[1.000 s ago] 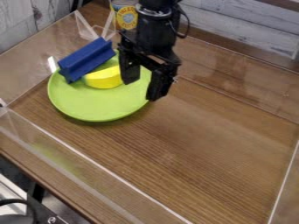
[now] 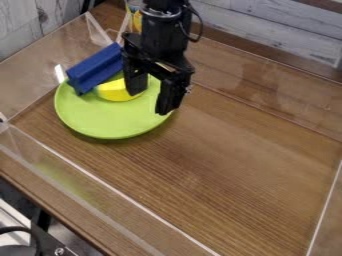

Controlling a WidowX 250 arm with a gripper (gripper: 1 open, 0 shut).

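Note:
My black gripper (image 2: 150, 76) hangs open over the right part of a green plate (image 2: 100, 118), its fingers spread to either side. A yellow object (image 2: 115, 92) lies on the plate just left of the gripper, partly hidden by it; I cannot tell whether a finger touches it. A blue block (image 2: 91, 68) sits at the plate's back left, tilted, behind the yellow object.
A wooden table surface (image 2: 241, 170) is clear to the right and front. Clear plastic walls border it at the left and right. A yellow item (image 2: 135, 21) stands at the back, behind the arm.
The gripper has moved left over the plate, toward the yellow object and the blue block.

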